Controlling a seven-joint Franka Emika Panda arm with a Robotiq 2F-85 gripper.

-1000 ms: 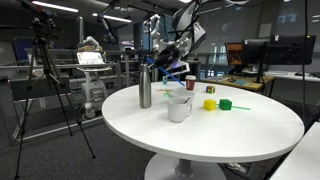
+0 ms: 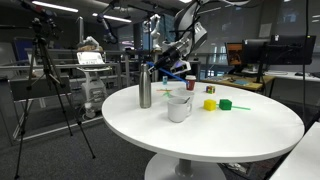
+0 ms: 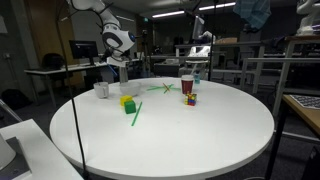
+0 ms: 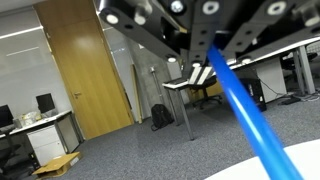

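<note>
A long blue stick [image 4: 250, 115] runs out from between the fingers of my gripper in the wrist view, and the fingers are shut on it. In exterior view 1 the blue stick [image 2: 180, 71] shows above the table, behind the steel bottle [image 2: 145, 90]. That bottle stands upright on the round white table [image 2: 250, 130]. A white mug [image 2: 179, 109] stands to its right. From exterior view 1 the fingertips are too small to make out clearly.
A yellow block [image 2: 209, 105], a green block [image 2: 225, 104] and a green stick [image 3: 138, 114] lie on the table. Farther off stand a dark red cup [image 3: 187, 84] and a multicoloured cube [image 3: 192, 99]. In exterior view 2 the near half of the table is clear.
The arm and the blue stick have shifted slightly near the bottle's top. The objects on the table have not moved.
</note>
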